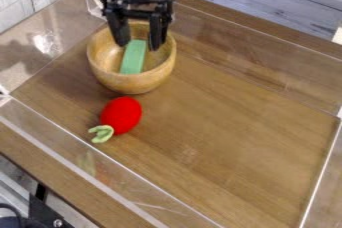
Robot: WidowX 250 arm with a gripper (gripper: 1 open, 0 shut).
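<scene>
My black gripper (139, 30) hangs open over a wooden bowl (163, 72), its two fingers spread above and partly inside the bowl's far part. A green block (134, 59) lies in the bowl, just below and between the fingers as seen from the camera; whether they touch it I cannot tell. A red vegetable with a pale green top (119, 116), like a radish or strawberry, lies on the wooden table (241, 122) in front of the bowl.
The right and front of the tabletop are otherwise clear. A pale rim runs along the table's left edge, and a white wall (40, 2) stands at the upper left.
</scene>
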